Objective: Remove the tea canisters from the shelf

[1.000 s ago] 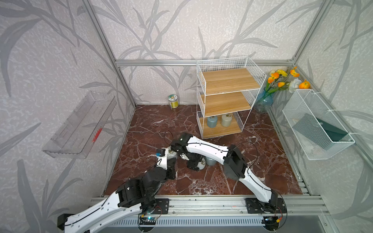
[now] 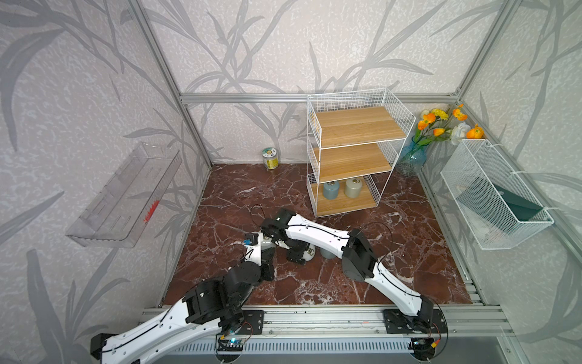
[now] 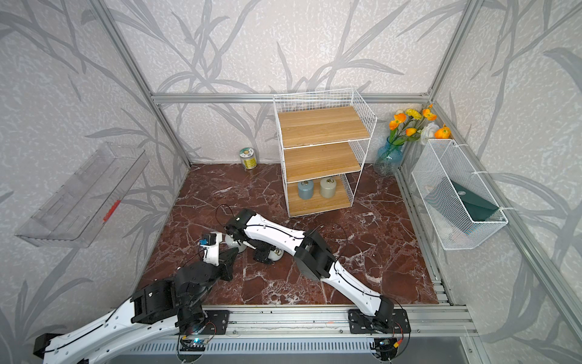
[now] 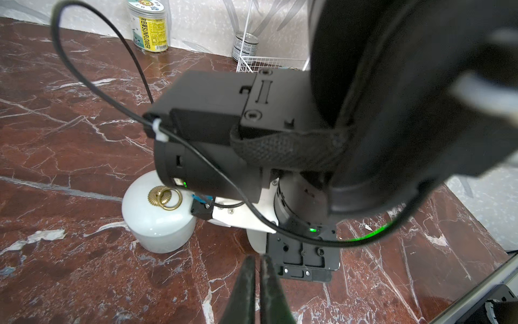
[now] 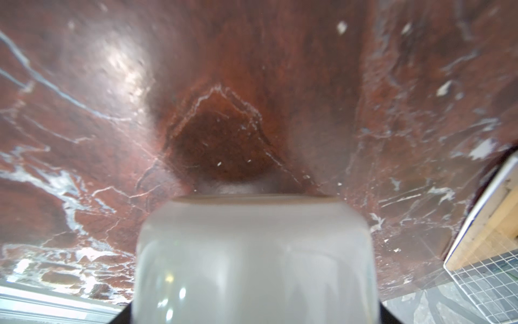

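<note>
A blue canister point(image 2: 330, 190) and a beige canister point(image 2: 352, 189) stand on the shelf's bottom tier point(image 2: 339, 206). On the table, a white canister with a brass ring point(image 4: 156, 221) stands near my left gripper, which is shut with nothing visible between its fingers. A pale canister point(image 5: 253, 259) fills the lower right wrist view, with my right gripper shut on it, low over the table under the right arm. More canisters are partly hidden beneath that arm in the top views.
The upper two shelf tiers point(image 2: 357, 124) are empty. A yellow tin point(image 2: 270, 158) stands at the back, a flower vase point(image 2: 412, 157) beside the shelf. A basket point(image 2: 494, 200) and a clear bin point(image 2: 124, 200) hang at the sides. Table front-right is clear.
My right arm has shifted slightly leftward over the table in the top left view. The left arm and the shelf's canisters look unchanged.
</note>
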